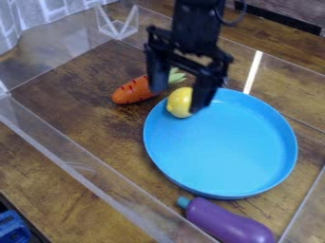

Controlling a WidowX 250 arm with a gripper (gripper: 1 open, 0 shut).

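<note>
My dark gripper hangs open above the yellow ball, partly in front of it. The ball sits on the back-left part of a blue plate. An orange carrot with a pale green top lies on the wood just left of the plate, partly behind the gripper. A purple eggplant lies in front of the plate.
A wooden table surrounds the items, with clear tray walls at the left and right. A blue object is at the lower-left corner. The left part of the wood is otherwise clear.
</note>
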